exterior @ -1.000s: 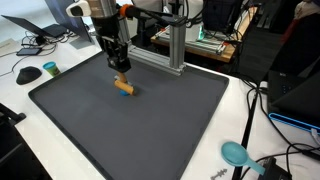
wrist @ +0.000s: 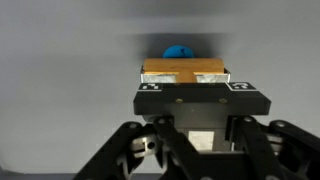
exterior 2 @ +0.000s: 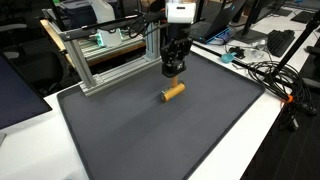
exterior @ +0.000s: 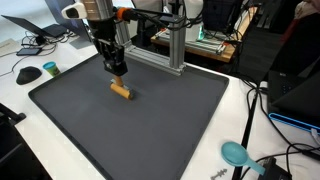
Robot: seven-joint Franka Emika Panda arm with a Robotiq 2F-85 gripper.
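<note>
A wooden piece, shaped like a small mallet, is under my gripper, with its thin stem up between the fingers and its thick bar at the bottom. Exterior view 2 shows the same bar lying level, close to or on the dark mat. From the wrist, the wooden bar runs crosswise past the fingertips, with my gripper shut on the stem. Just beyond it a round blue thing peeks out, partly hidden; whether it belongs to the wooden piece I cannot tell.
Around the piece the dark mat is bare. Behind stands a metal frame. A green cup and a black object sit beyond the mat's left edge; a turquoise object lies at the front right.
Gripper and wooden piece have come down slightly toward the mat, drifting a little left in exterior view 1. The blue spot beneath the bar, visible before, is now hidden there.
</note>
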